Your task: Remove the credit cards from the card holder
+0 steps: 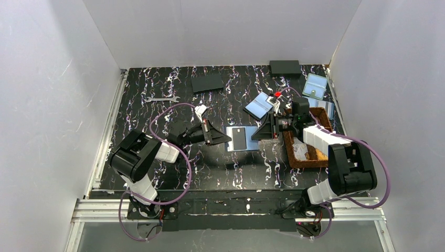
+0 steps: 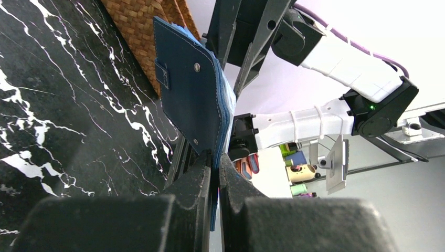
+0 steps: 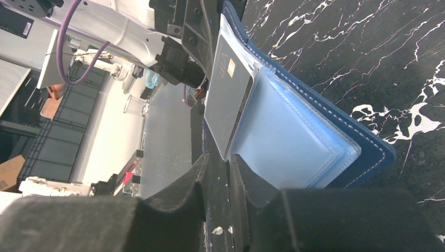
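A dark blue card holder [image 1: 251, 139] with light blue sleeves [image 3: 291, 131] is held up above the table, opened out. My left gripper [image 1: 224, 139] is shut on its edge; in the left wrist view its fingertips [image 2: 231, 178] pinch the cover [image 2: 186, 94]. A grey card [image 3: 225, 94] lies in the holder's left part, over a white insert. My right gripper [image 1: 258, 137] is at the holder's right side; in the right wrist view its fingertips are slightly apart, just below the grey card's lower end, with nothing clearly between them.
A woven basket [image 1: 291, 157] stands at the right. Another blue holder [image 1: 258, 104], light blue items [image 1: 315, 84], two black slabs [image 1: 207, 83] and a wrench [image 1: 162, 99] lie toward the back. The table's left and front middle are fairly clear.
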